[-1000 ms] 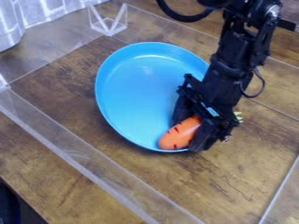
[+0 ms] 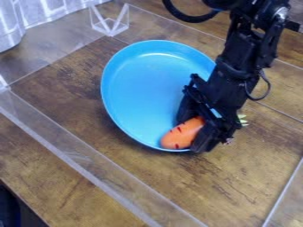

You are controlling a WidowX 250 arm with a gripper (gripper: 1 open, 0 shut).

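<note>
An orange toy carrot (image 2: 182,134) lies at the lower right edge inside a blue bowl (image 2: 136,84), its green top poking out past the rim on the right. The black gripper (image 2: 201,126) is down over the carrot, shut on it, with its wrist and arm reaching in from the upper right and hiding part of the carrot and of the bowl.
The bowl sits on a brown wooden surface, clear at the lower right. A clear plastic edge runs along the lower left. A small clear plastic object (image 2: 108,23) and a white cloth (image 2: 18,18) are at the top left.
The gripper and carrot have shifted very slightly, and the bowl slightly to the right and back; otherwise the scene looks the same.
</note>
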